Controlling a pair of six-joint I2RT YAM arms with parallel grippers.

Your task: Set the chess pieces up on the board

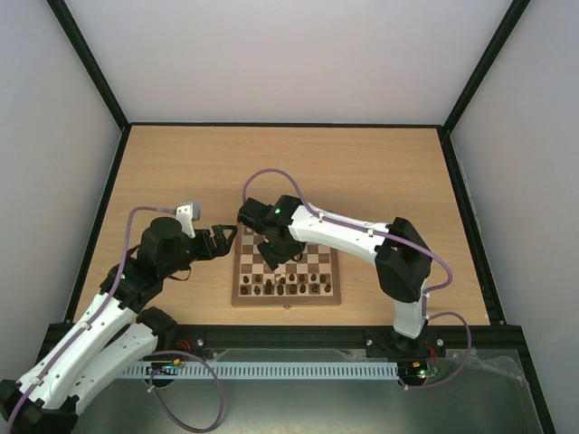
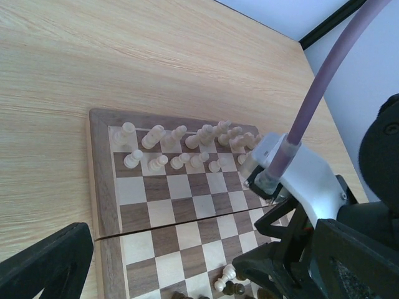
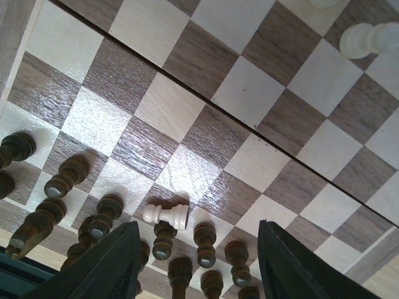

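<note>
The chess board (image 1: 332,299) lies on the table, with dark pieces (image 3: 165,240) in rows at its near side. In the left wrist view, white pieces (image 2: 177,134) stand in rows at the far side. One white pawn (image 3: 167,215) lies on its side against the foot of a dark piece. My right gripper (image 1: 272,264) is above the board, its fingers (image 3: 110,268) apart and nothing held between them; the tipped pawn shows beyond the gap. My left gripper (image 1: 228,237) stands open just left of the board, empty.
The right arm (image 1: 348,237) reaches over the board and hides part of it in the top view. Bare table (image 1: 389,163) lies behind and to the right. The board's middle rows are clear. Both grippers are close together.
</note>
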